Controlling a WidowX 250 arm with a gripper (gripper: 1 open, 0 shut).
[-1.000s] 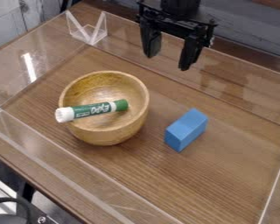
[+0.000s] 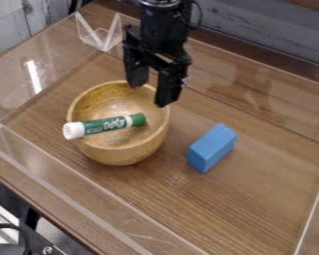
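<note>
My black gripper (image 2: 156,78) hangs from the top centre, open, above the back right part of a round tan bowl (image 2: 119,153). A white and green cylinder (image 2: 105,126) lies in the bowl. To the right of the bowl, a blue block (image 2: 211,146) rests on the wooden table (image 2: 162,214).
The front and right side of the table are clear. A white object (image 2: 17,230) with a black cable is at the lower left edge. A clear or white small item stands at the back left, partly indistinct.
The gripper has come down and left from the upper right, toward the bowl. The bowl, cylinder and blue block have not visibly moved.
</note>
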